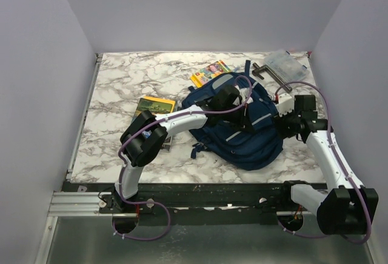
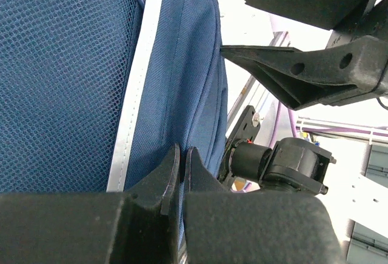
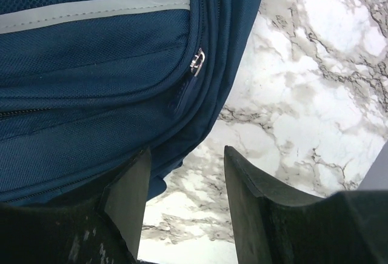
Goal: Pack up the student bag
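The navy backpack (image 1: 242,149) lies open-side unclear on the marble table, with its reflective strips and a zipper pull (image 3: 197,64) near its right edge. My left gripper (image 1: 245,125) is over the bag; in its wrist view the gripper is shut at a fold of navy fabric, though whether cloth is between the tips is hard to tell. My right gripper stands open beside the bag's right edge, its left finger over the fabric and its right over bare marble.
Books (image 1: 154,105) lie left of the bag, a colourful booklet (image 1: 209,70) behind it. A clear case (image 1: 285,64) and dark bar (image 1: 267,76) lie back right. The table's far left part is clear.
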